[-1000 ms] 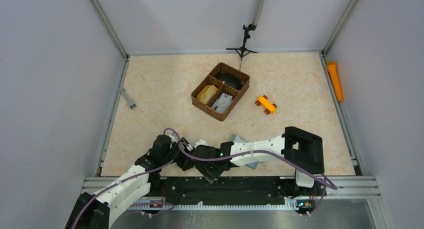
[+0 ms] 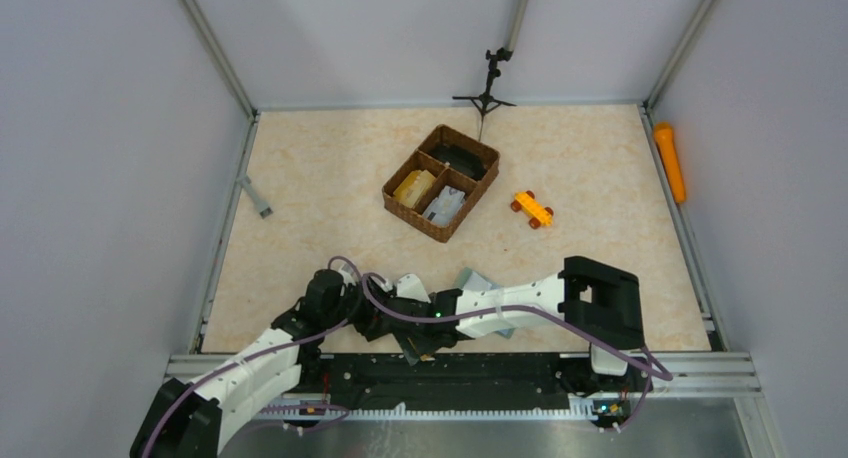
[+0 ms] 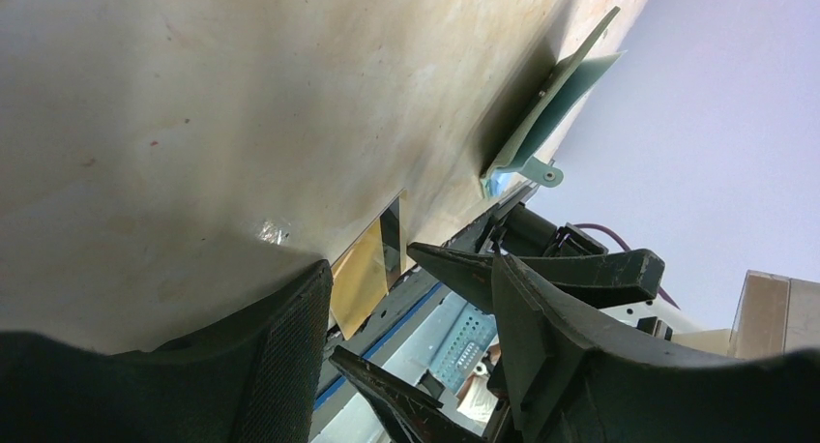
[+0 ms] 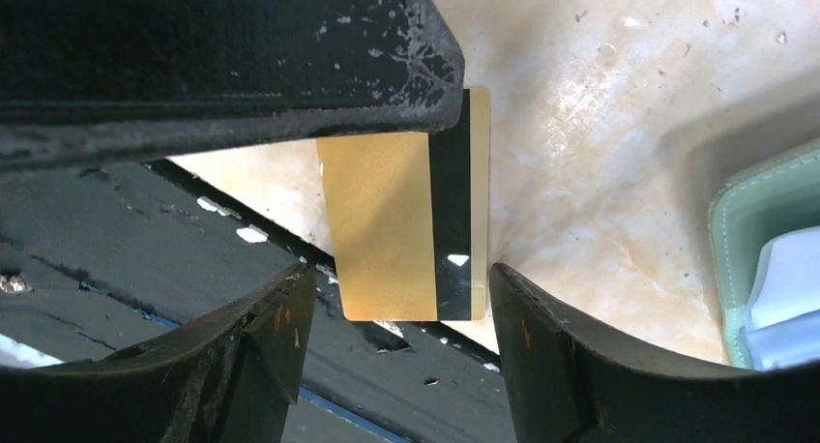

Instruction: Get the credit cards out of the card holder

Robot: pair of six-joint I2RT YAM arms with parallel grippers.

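A gold card with a black stripe [image 4: 387, 230] lies at the table's front edge, one end jutting past it. The right gripper stands part open, a fingertip at either side of the card. In the left wrist view the same card [image 3: 360, 279] shows between the black fingers of the right gripper. My left gripper is also part open, with clear space between its fingers. One left finger [image 4: 290, 56] covers the card's upper end in the right wrist view. The pale green card holder [image 3: 556, 100] stands partly opened on the table, apart from both grippers.
A wicker basket [image 2: 413, 216] with divided compartments stands at the back middle. An orange toy car [image 2: 532, 209] is to its right, and a grey object [image 2: 255, 197] lies far left. Both arms crowd together at the front edge; the middle of the table is clear.
The right arm has shifted slightly, its gripper edging left and toward the back in the top view. My left arm and the objects on the table look unmoved.
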